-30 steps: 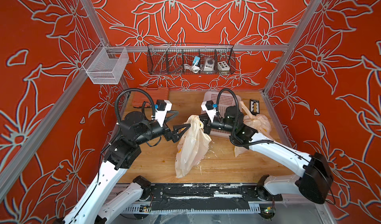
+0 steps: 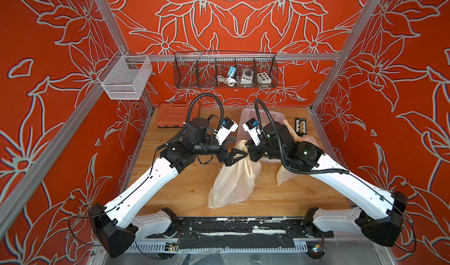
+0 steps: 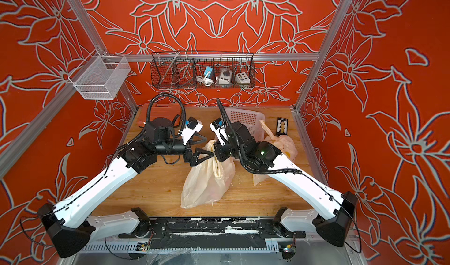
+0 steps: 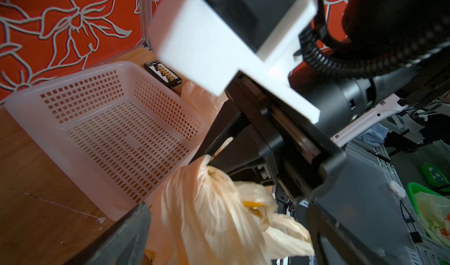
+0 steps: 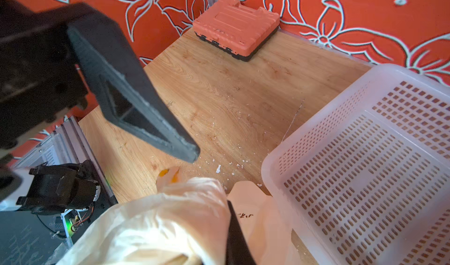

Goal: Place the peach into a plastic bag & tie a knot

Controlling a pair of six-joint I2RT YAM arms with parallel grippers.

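Note:
The pale plastic bag hangs between my arms, its gathered neck twisted at the top and its lower end over the table. No peach can be made out through the film. My left gripper is open, its fingers on either side of the bag's bunched neck without closing on it. On the other side of the neck, my right gripper stands part open. One right finger is clear of the plastic, while the other is mostly covered by the bag's folds. Whether the plastic wraps that finger is unclear.
An empty pink perforated basket stands behind the grippers. To the right lie a second bag and a small black box. A red case sits at the back left. The table's front left is clear.
My left gripper has moved right, its fingers coming round the bag's neck and close to my right gripper. The right gripper and the bag have shifted slightly right.

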